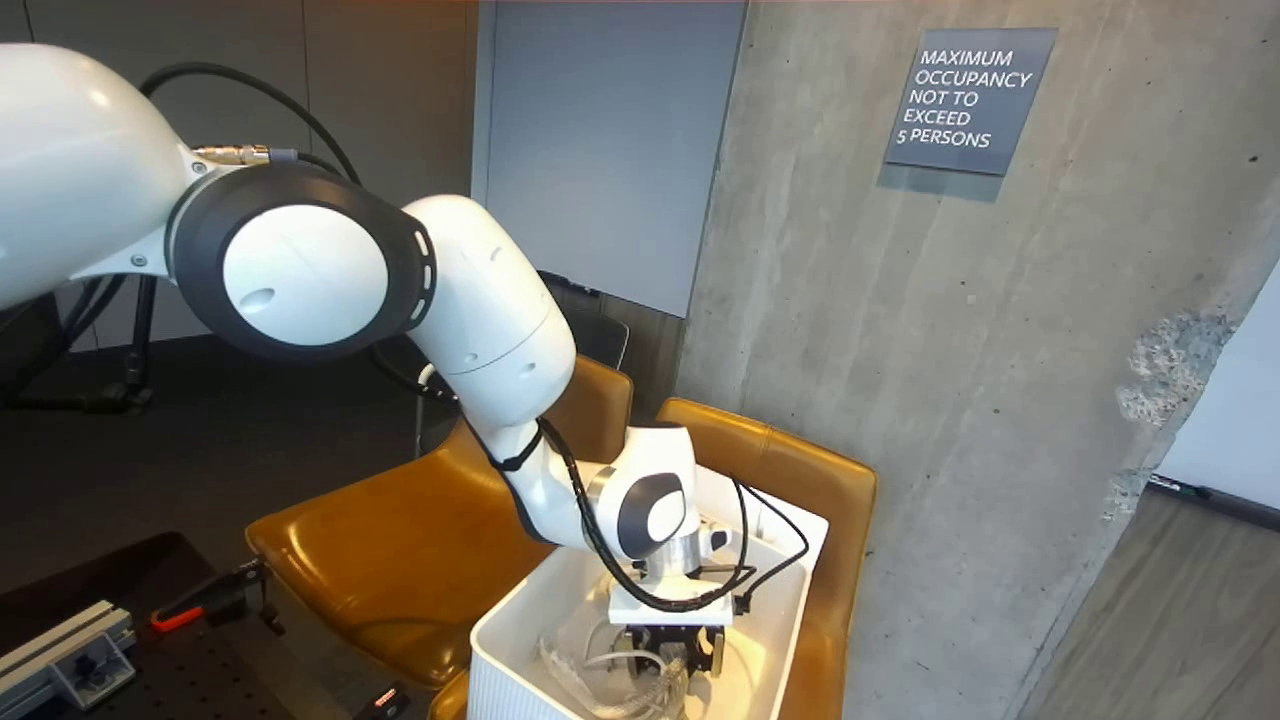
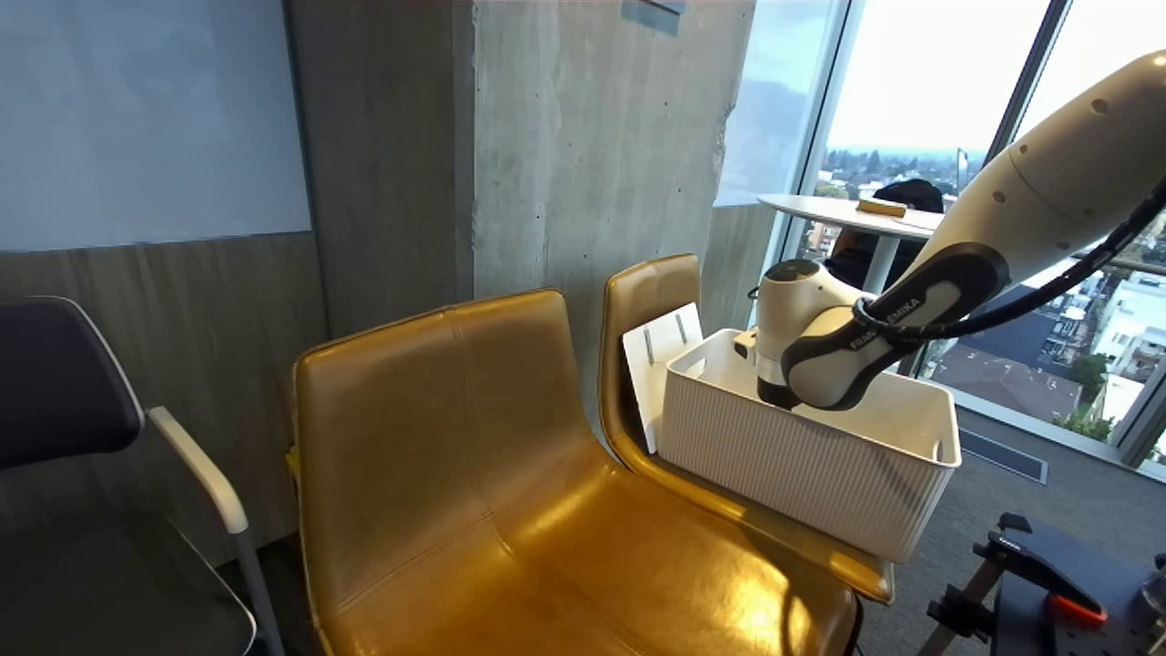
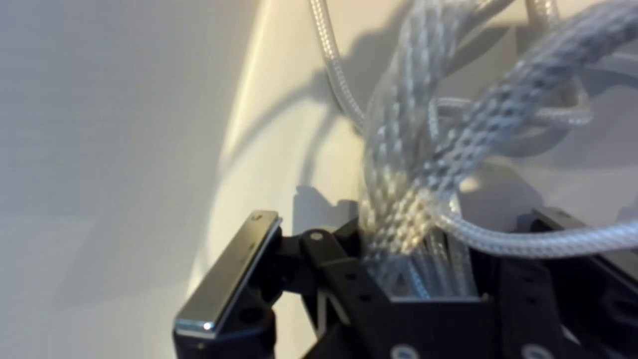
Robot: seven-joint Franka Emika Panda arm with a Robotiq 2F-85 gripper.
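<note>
A bundle of clear and pale braided cords (image 3: pixel 418 173) fills the middle of the wrist view, crossing right in front of my gripper. My gripper is shut; its fingertips are hidden behind the cords, so I cannot tell if any strand is pinched. In exterior view 1, the gripper (image 1: pixel 678 654) points down inside a white bin (image 1: pixel 510 642), with the clear strands (image 1: pixel 642 690) around its fingers. The bin's ribbed outer wall (image 2: pixel 787 454) hides the gripper in exterior view 2.
The bin stands on a tan chair (image 2: pixel 645 290), with a white panel (image 2: pixel 656 350) leaning behind it. Another tan chair (image 2: pixel 437 426) stands alongside. Bin walls surround the gripper closely. A dark table with a red-and-black clamp (image 1: pixel 198 604) lies at the lower left.
</note>
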